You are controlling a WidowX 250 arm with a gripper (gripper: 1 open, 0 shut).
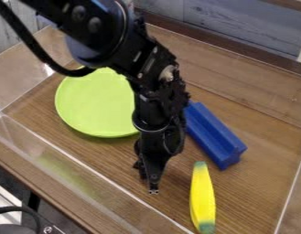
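My black gripper [153,174] hangs low over the wooden table, left of a yellow object with a green end [201,194], which lies lengthwise toward the front edge and apart from the fingers. Whether anything sits between the dark fingertips cannot be made out.
A green plate [85,101] lies at the back left, partly behind the arm. A blue block [216,135] lies behind the yellow object on the right. The table's far right edge is clear.
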